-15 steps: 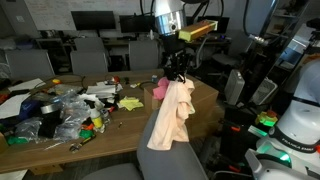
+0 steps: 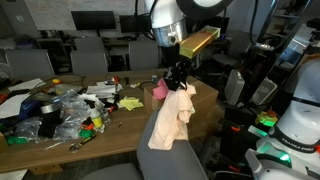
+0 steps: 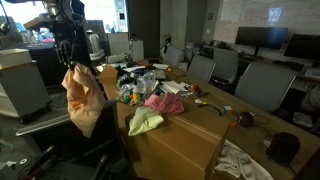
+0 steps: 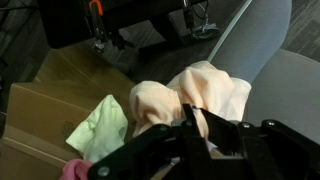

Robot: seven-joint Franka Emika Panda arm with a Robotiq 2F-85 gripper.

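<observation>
A peach-pink cloth (image 2: 172, 120) hangs in loose folds from my gripper (image 2: 179, 86), which is shut on its upper part. In exterior view 2 the cloth (image 3: 85, 98) dangles beside the table's near end, below the gripper (image 3: 70, 64). Looking down in the wrist view, I see the bunched cloth (image 4: 205, 90) under and between the dark fingers, hiding much of what lies beneath. From exterior view 1, its lower end overlaps a grey chair (image 2: 160, 163); whether they touch I cannot tell.
On the wooden table (image 3: 190, 135) lie a pale green cloth (image 3: 145, 121), a pink cloth (image 3: 165, 103) and plastic-wrapped clutter (image 2: 65, 122). Grey chair surfaces (image 4: 275, 85) fill the right of the wrist view. A white cloth (image 3: 240, 160) lies at the near right end of the table in exterior view 2.
The gripper and the top of the cloth sit slightly lower than before. The folds hang a little differently, and the cloth is still held.
</observation>
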